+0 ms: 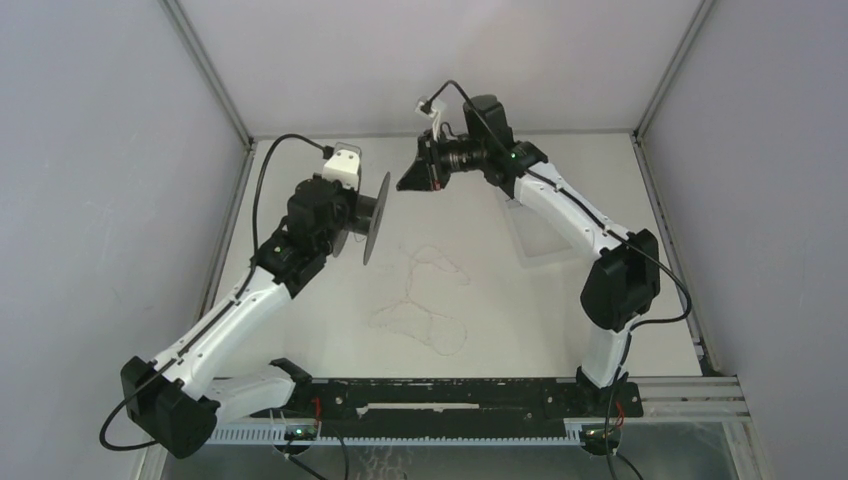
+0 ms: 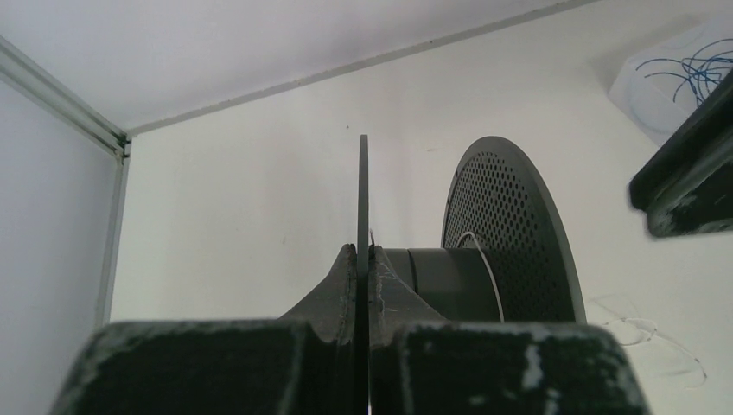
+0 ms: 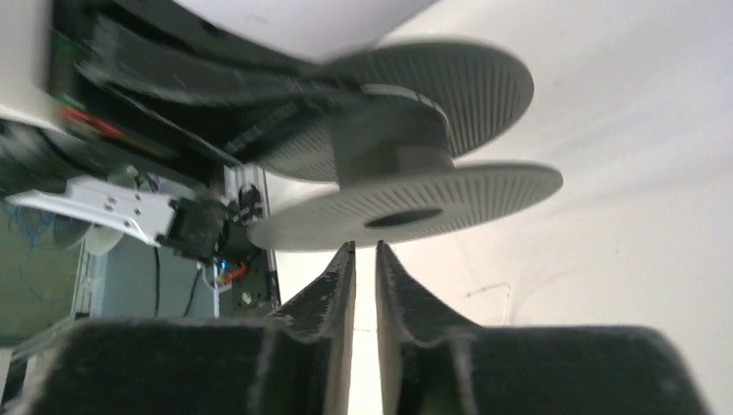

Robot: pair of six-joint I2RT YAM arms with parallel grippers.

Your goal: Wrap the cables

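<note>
My left gripper is shut on the rim of a dark grey spool (image 2: 514,229), one thin flange running edge-on between its fingers. A pale cable (image 2: 493,278) loops round the spool's hub beside the perforated flange, and a thin loose cable (image 1: 408,300) lies curled over the table. Right of the spool, in the top view, is my right gripper (image 1: 400,186), apart from the flange. In the right wrist view its fingertips (image 3: 341,272) stand slightly apart with table showing between them, and the spool's outer flange is just beyond. No cable shows in that gap.
A clear tray (image 1: 540,240) stands at the right, partly behind my right arm; blue cable (image 2: 698,71) lies in it. The table's front half (image 1: 520,330) has only thin cable on it. Walls enclose the back and both sides.
</note>
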